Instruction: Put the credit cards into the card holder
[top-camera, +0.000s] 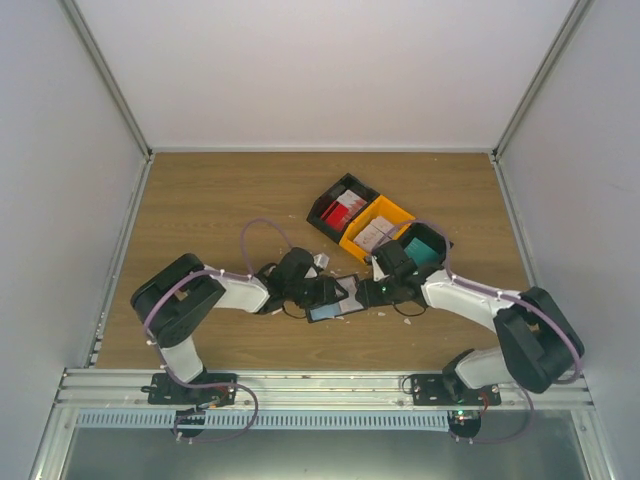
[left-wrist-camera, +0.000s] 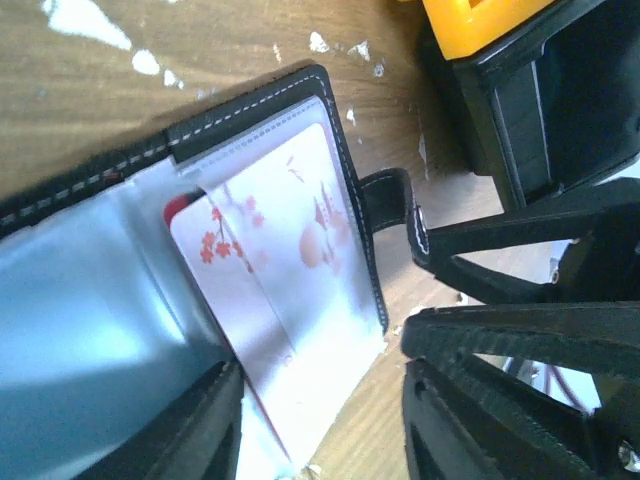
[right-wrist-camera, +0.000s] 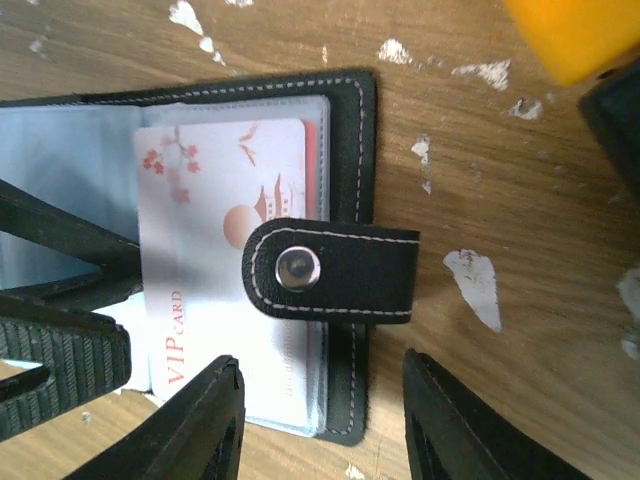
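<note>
The open card holder (right-wrist-camera: 345, 410), black with white stitching and clear sleeves, lies on the table. In the right wrist view a white VIP card (right-wrist-camera: 215, 225) with red blossoms rests flat in the right-hand sleeve, its right edge near the sleeve's stitched border. My left gripper is open over this card, nothing between its fingers. Beside the strap my right gripper stands open and empty, straddling the holder's right edge. The black strap (right-wrist-camera: 375, 270) with its metal snap partly covers the card.
Behind the holder stand a black bin (top-camera: 323, 203) with red and white cards, a yellow bin (top-camera: 397, 212) with pale cards, and a dark bin (top-camera: 445, 243) with teal cards. Both grippers are close together. The table's left side is clear.
</note>
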